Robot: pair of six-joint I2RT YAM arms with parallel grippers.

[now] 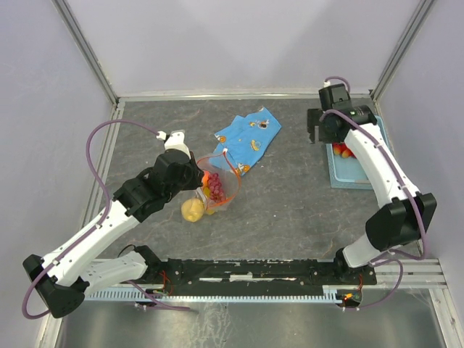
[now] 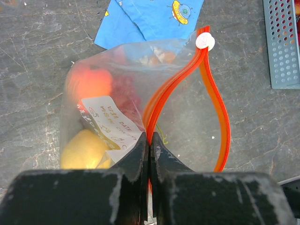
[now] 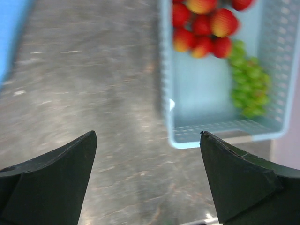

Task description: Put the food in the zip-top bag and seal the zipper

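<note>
The clear zip top bag (image 1: 225, 190) with orange zipper holds red grapes (image 1: 215, 187), an orange-red item and a yellow round food (image 2: 83, 149), with a white label on its side. My left gripper is shut on the bag's zipper edge; the bag's top gapes to the right. My right gripper is open above the tabletop just left of the blue basket (image 1: 348, 176), which holds several red fruits (image 3: 202, 27) and green grapes (image 3: 249, 84); the arm hides part of the basket in the top view.
Flat blue printed bags (image 1: 250, 134) lie behind the held bag. The grey tabletop (image 1: 283, 210) is clear between the bag and the basket.
</note>
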